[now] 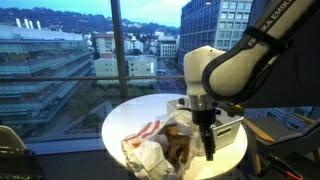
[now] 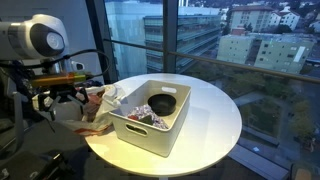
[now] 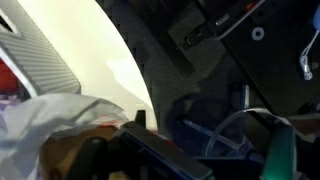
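Observation:
My gripper (image 1: 209,151) points down at the near right of the round white table, open, with nothing seen between its fingers. In exterior view 2 the arm stands at the left, beside the box. A crumpled cloth heap (image 1: 148,158), white with red stripes and a brown part, lies close to the gripper at the table's near edge. The light grey box (image 2: 142,132) stands on the table. Inside it are a dark round pan (image 2: 162,104) and a patterned bundle (image 2: 148,116). In the wrist view, white cloth (image 3: 60,118) lies beneath the dark gripper parts.
The round table (image 2: 215,125) has bare room beyond the box. Its edge falls away to a dark floor with cables in the wrist view. A wooden-armed chair (image 1: 275,127) stands at the right, and tall windows lie behind.

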